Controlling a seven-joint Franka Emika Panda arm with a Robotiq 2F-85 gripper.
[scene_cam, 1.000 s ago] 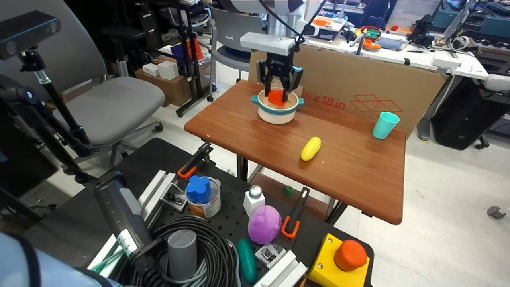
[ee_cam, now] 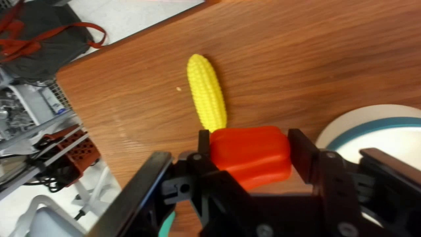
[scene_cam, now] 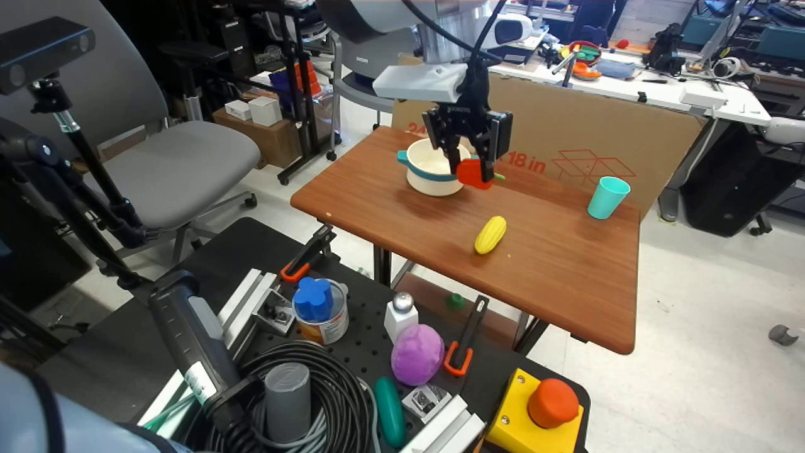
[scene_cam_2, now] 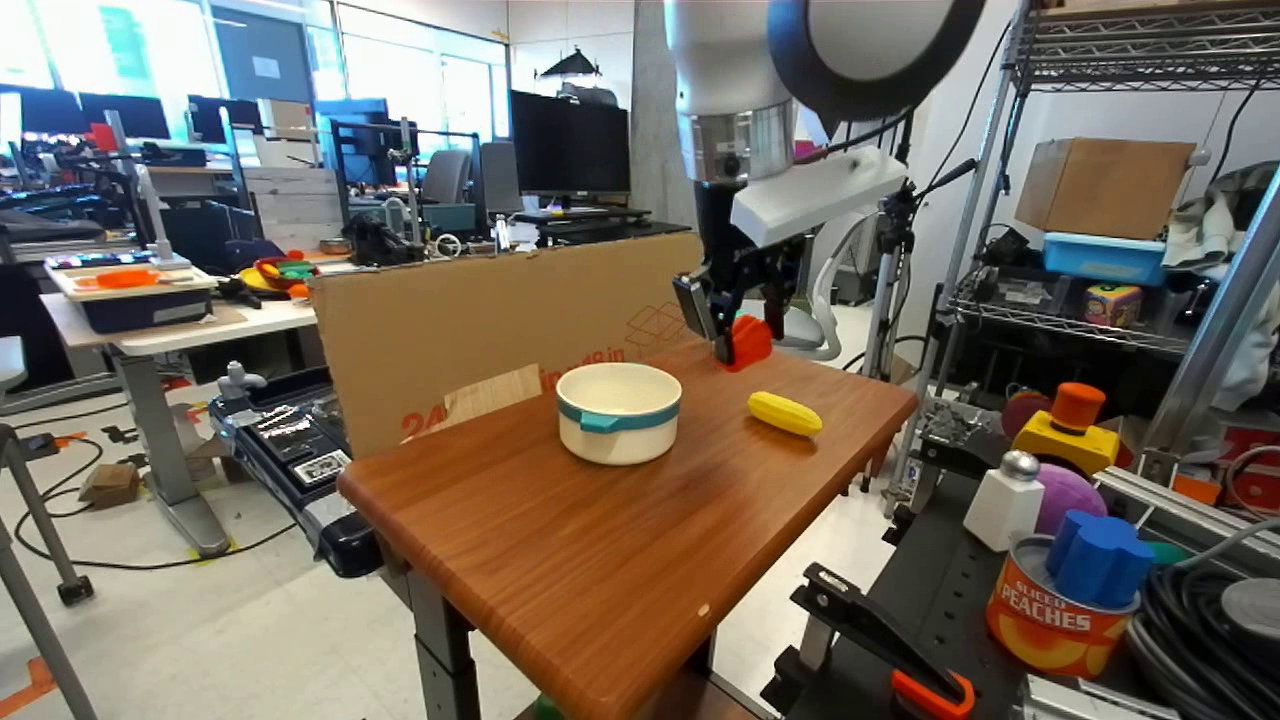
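Gripped between both fingers is a red toy pepper with a green stem, and my gripper is shut on it. In exterior view 1 the pepper hangs above the table, just right of the cream pot with teal handles. The pot's rim and part of its pale inside show at the right of the wrist view; no object shows in that part. A yellow toy corn cob lies on the wooden table nearer the front edge. It appears just beyond the pepper in the wrist view.
A turquoise cup stands at the table's right end. Along the back edge runs a cardboard panel. Much of the wooden table is bare. In front stands a black cart crowded with tools and toys.
My gripper has carried the pepper up out of the pot and over to the right in exterior view 1. Pot, corn and cup have kept their places.
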